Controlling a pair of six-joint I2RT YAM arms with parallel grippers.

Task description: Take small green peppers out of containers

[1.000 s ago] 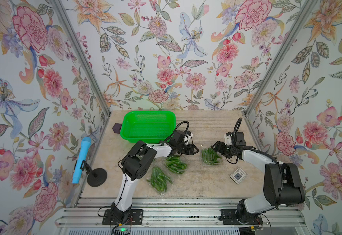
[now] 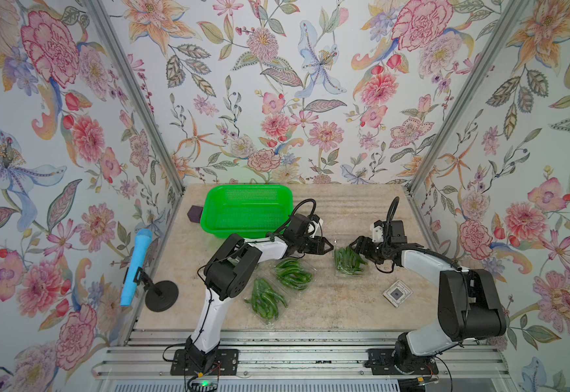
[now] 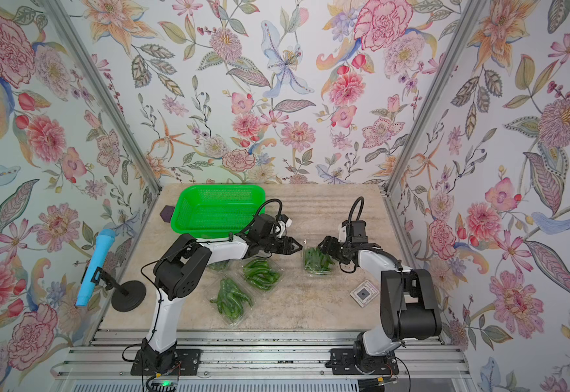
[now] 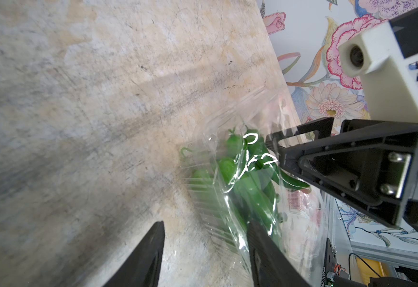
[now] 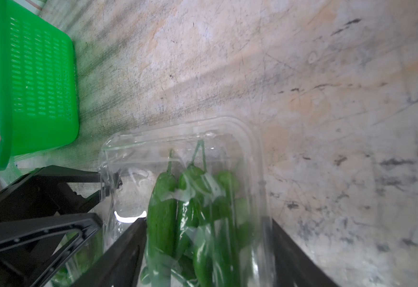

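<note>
A clear plastic container (image 2: 339, 268) of small green peppers (image 2: 350, 258) stands upright on the table between my two grippers. My left gripper is open at its left wall; one finger (image 4: 261, 248) overlaps the clear plastic in the left wrist view. My right gripper is part open, its fingers apart on the container's right side, with peppers seen between them in the right wrist view. Whether either touches the plastic is hard to tell. One more clear pack of peppers (image 2: 293, 274) and another clear pack (image 2: 266, 299) lie at the front left.
An empty green basket (image 2: 248, 232) stands at the back left. Part of another pepper pack (image 3: 218, 266) shows under the left arm. A square marker card (image 2: 398, 293) lies front right. The table (image 2: 343, 307) is bare in the front middle.
The pepper container has shifted slightly left. My left gripper has moved a little to the right, and my right gripper slightly left. The other packs have stayed put.
</note>
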